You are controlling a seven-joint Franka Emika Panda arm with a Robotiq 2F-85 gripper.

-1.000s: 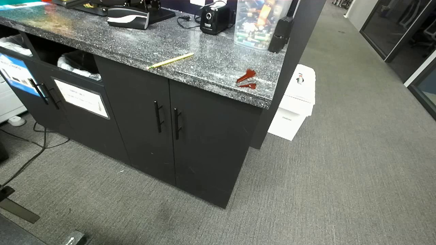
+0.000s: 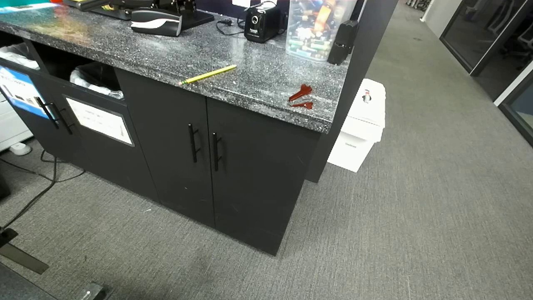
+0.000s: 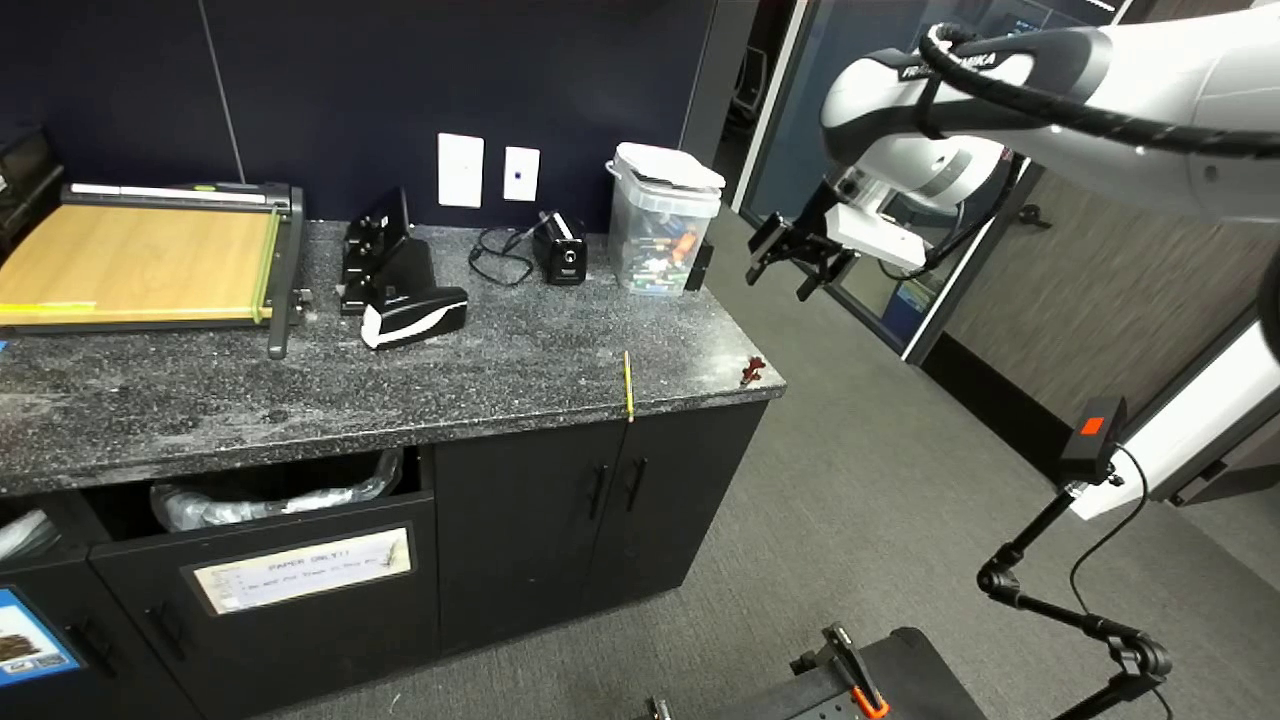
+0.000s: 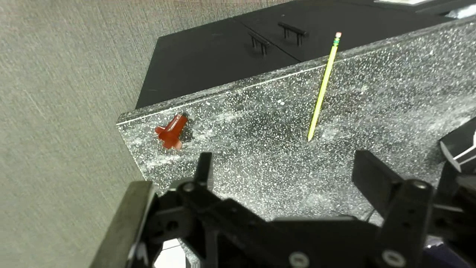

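Note:
A yellow pencil (image 4: 323,91) lies on the speckled grey counter (image 4: 267,169), its pink eraser end reaching past the front edge in the wrist view. Near the counter's corner is a small dark red object (image 4: 171,131) with short prongs; exterior view 1 shows it as two red pieces (image 2: 302,92) close together. My gripper (image 3: 786,264) hangs in the air to the right of the counter in exterior view 2, tilted downward. Its fingers stand open, with nothing between the fingers. Exterior view 1 does not show the arm.
At the back of the counter stand a clear bin of batteries (image 3: 660,228), a black sharpener (image 3: 560,250) and a stapler (image 3: 414,318). A paper cutter (image 3: 138,258) sits at the left. Below the corner, a white box (image 2: 357,125) rests on the carpet. Mid-counter is mostly clear.

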